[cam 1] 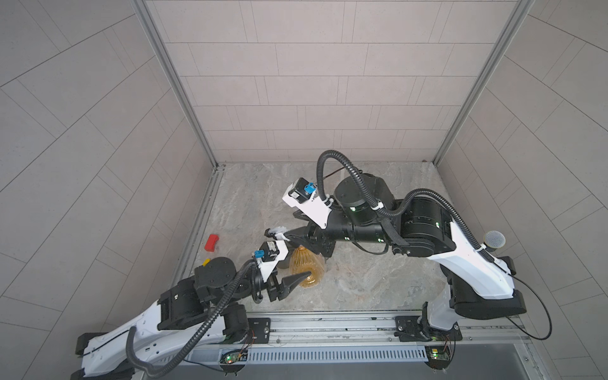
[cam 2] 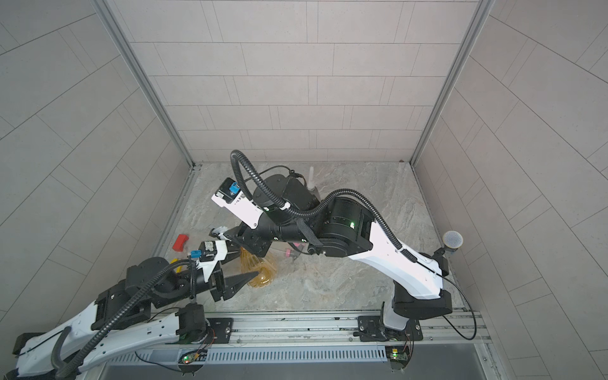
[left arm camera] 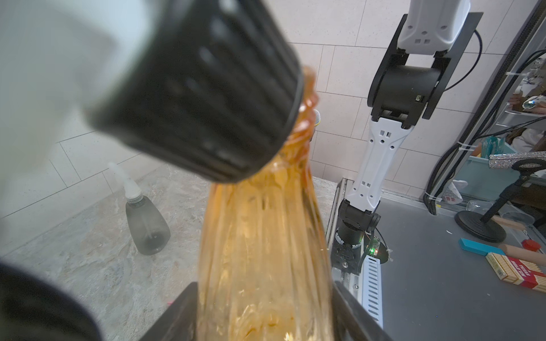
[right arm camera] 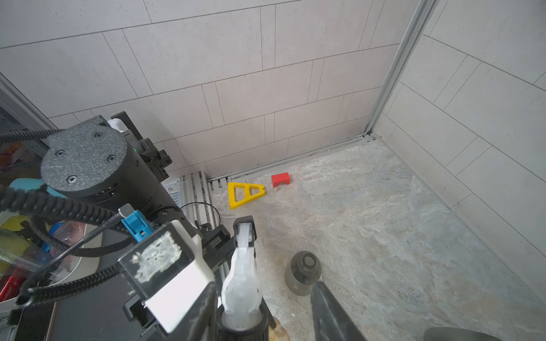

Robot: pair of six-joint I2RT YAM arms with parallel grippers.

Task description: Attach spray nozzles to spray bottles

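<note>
An amber ribbed bottle (left arm camera: 264, 244) stands between the fingers of my left gripper (cam 1: 296, 280). Both fingers look close against its sides, but whether they grip it I cannot tell. At the bottle's neck is a white spray nozzle with a black ribbed collar (left arm camera: 210, 91), tilted and blurred in the left wrist view. Whether the collar sits on the mouth is unclear. My right gripper is open around the nozzle; it lies by one finger, with a gap to the other finger (right arm camera: 335, 318).
A grey bottle (right arm camera: 303, 275) without a nozzle stands beyond my right gripper. Another grey bottle (left arm camera: 146, 224) wears a white nozzle. A red block (right arm camera: 280, 179) and a yellow triangular piece (right arm camera: 244, 194) lie near the table edge. The far table surface (right arm camera: 375, 216) is bare except for the grey bottle with the white nozzle.
</note>
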